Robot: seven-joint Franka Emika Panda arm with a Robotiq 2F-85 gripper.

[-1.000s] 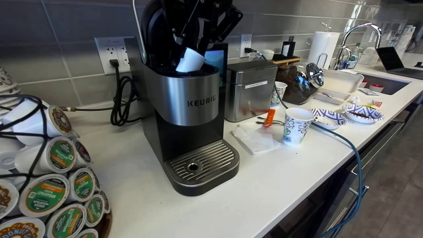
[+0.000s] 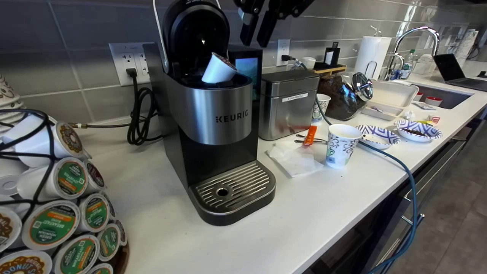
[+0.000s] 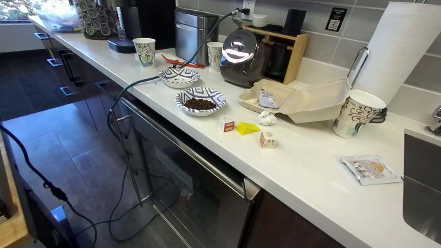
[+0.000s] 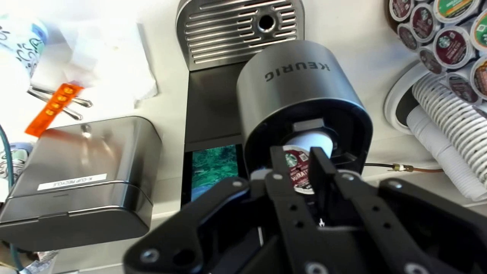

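Note:
A white coffee pod (image 2: 219,70) with a dark red Starbucks lid (image 4: 296,167) lies tilted in the top opening of the Keurig coffee maker (image 2: 204,107), whose upper lid (image 2: 196,34) is raised. It does not sit level in the holder. Above and to the right of the pod in exterior view 1 hangs my gripper (image 2: 256,38), partly open and touching nothing. In the wrist view the gripper has its two fingers spread a little, and the pod shows beyond and between them, apart from them.
A steel K-cup recycle bin (image 2: 290,105) stands right of the machine. Farther along are a paper cup (image 2: 341,145), a glass jar (image 2: 338,95) and patterned bowls (image 3: 201,101). A rack of pods (image 2: 50,223) occupies the left. The counter in front of the machine is clear.
My gripper has moved up and to the right, away from the pod it was reaching around. The pod stays tilted in the machine's opening, its top edge now uncovered.

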